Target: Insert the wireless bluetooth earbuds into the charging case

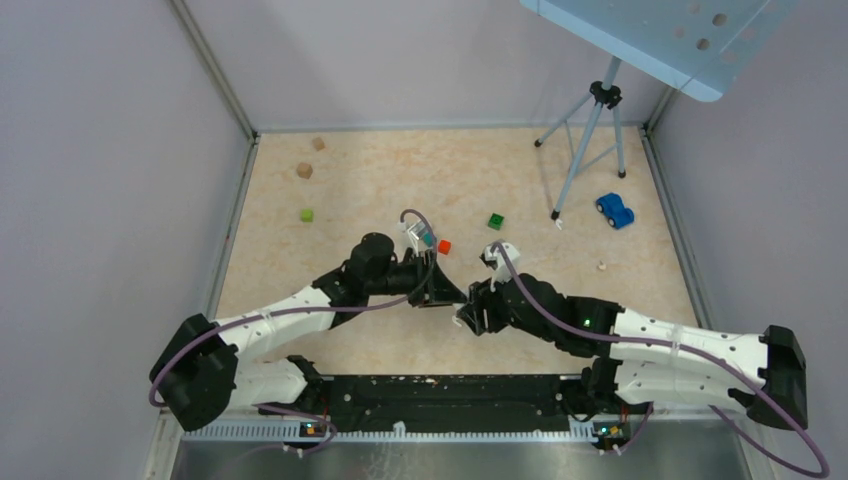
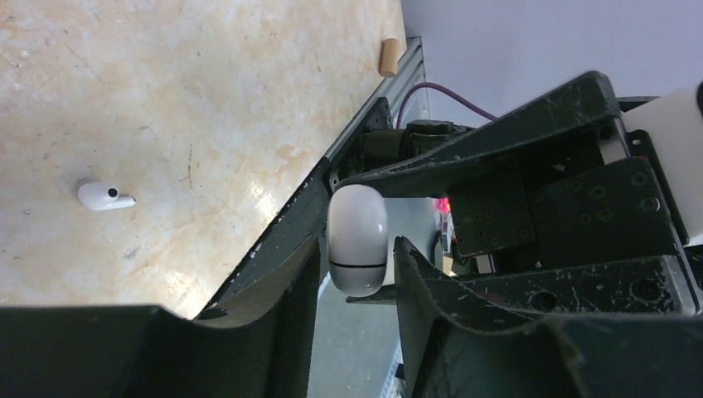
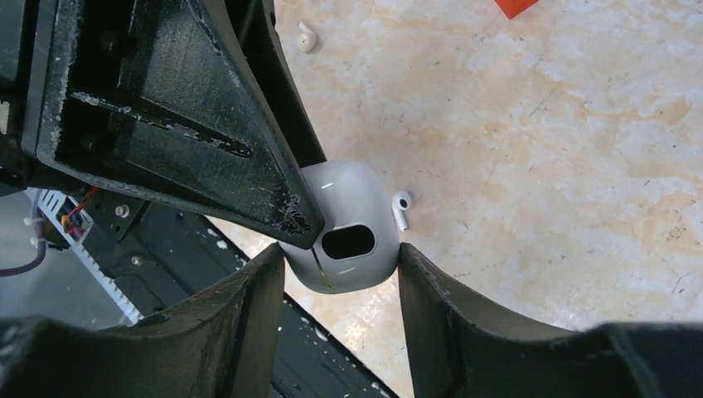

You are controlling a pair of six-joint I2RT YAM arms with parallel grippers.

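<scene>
The white charging case (image 3: 352,195) is closed and held off the table, with my right gripper shut on its sides. A thin seam and a dark oval opening show on it. My left gripper reaches around the case (image 2: 357,228) from the other side. Slim gaps show between the case and the left fingertips, so that gripper stands part open. A white earbud (image 3: 401,201) lies on the table beyond the case. Another small white piece, seemingly an earbud (image 3: 307,39), lies farther off. The left wrist view shows one earbud (image 2: 101,196) on the table.
Near the table's middle sit a red block (image 1: 444,247) and a green block (image 1: 496,221). A blue toy car (image 1: 614,210) and a tripod (image 1: 598,110) stand at the right rear. Both grippers are crowded together close to the front edge.
</scene>
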